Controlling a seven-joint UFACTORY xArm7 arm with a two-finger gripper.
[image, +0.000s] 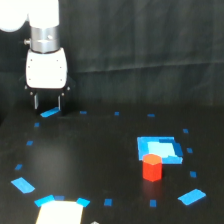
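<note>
My gripper (48, 102) hangs at the upper left of the camera view, below the white hand. Its two dark fingers stand apart, with only a flat blue piece on the table visible between them. Far from it, at the right, a red block (152, 170) stands upright on the dark table. Behind the block is a shallow blue tray (174, 159) with a pale inside. The block covers part of the tray's front edge; whether they touch, I cannot tell.
Small blue marks lie scattered over the dark table, with larger blue pieces at the left (22, 185) and right (192, 197). A cream object (60, 213) is cut off by the bottom edge. Mid-table looks clear. Dark cloth (140, 50) hangs behind.
</note>
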